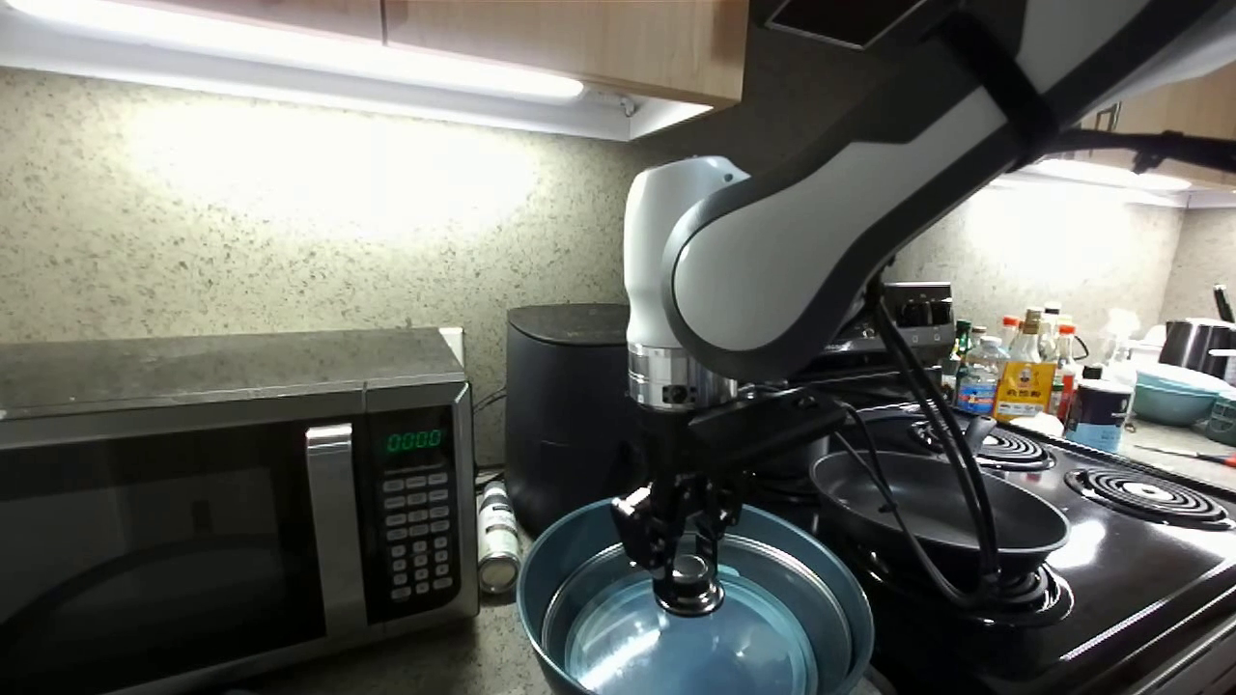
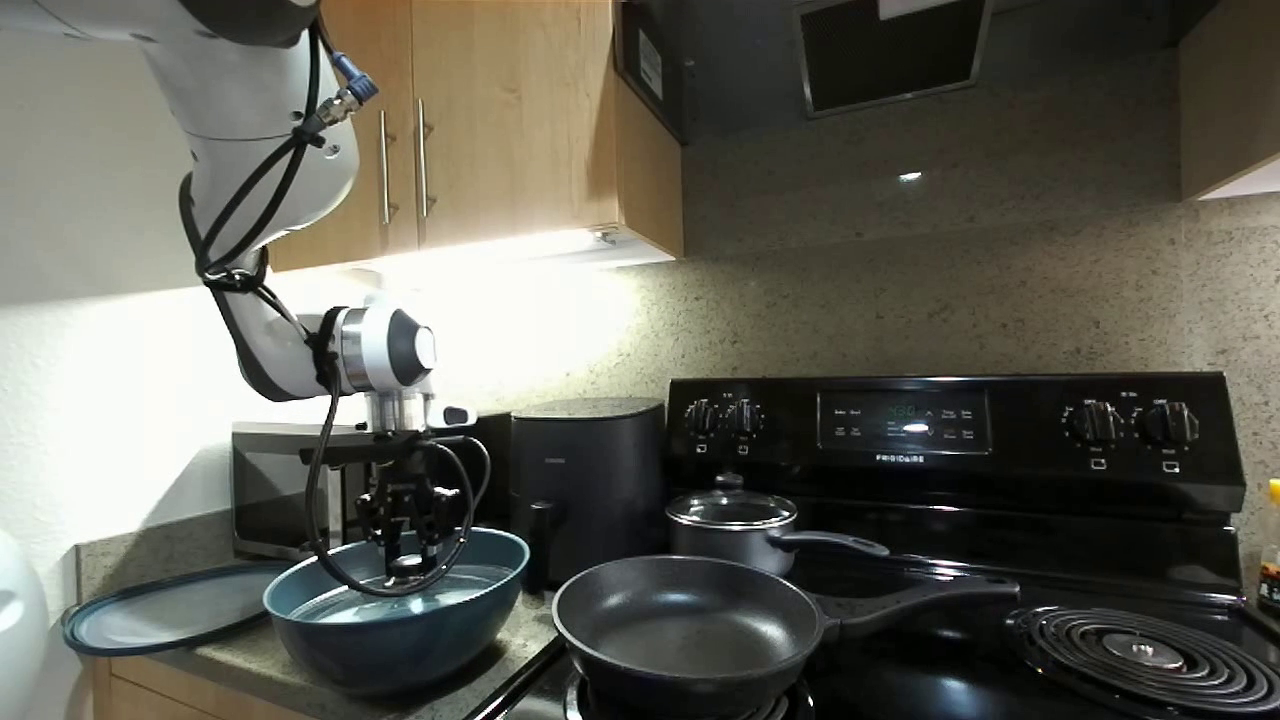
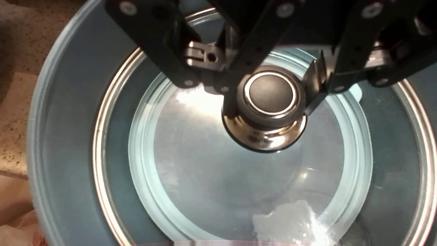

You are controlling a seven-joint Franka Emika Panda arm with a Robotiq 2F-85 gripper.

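Observation:
A glass lid with a metal rim [image 3: 98,151] lies inside a large blue bowl [image 2: 396,648] on the counter. Its round black knob [image 3: 271,94] has a shiny metal base. My gripper points down into the bowl and is shut on the knob, one finger [image 3: 315,88] on each side of it. Through the clear glass a light blue ring [image 3: 358,164] shows beneath. In exterior view 1 the knob [image 1: 690,568] is partly covered by the dark fingers.
A black frying pan [image 2: 696,624] stands on the stove right of the bowl, with a lidded saucepan [image 2: 732,528] behind. The air fryer [image 1: 568,417] and microwave [image 1: 232,498] sit close by. A blue-rimmed lid [image 2: 180,612] lies left of the bowl.

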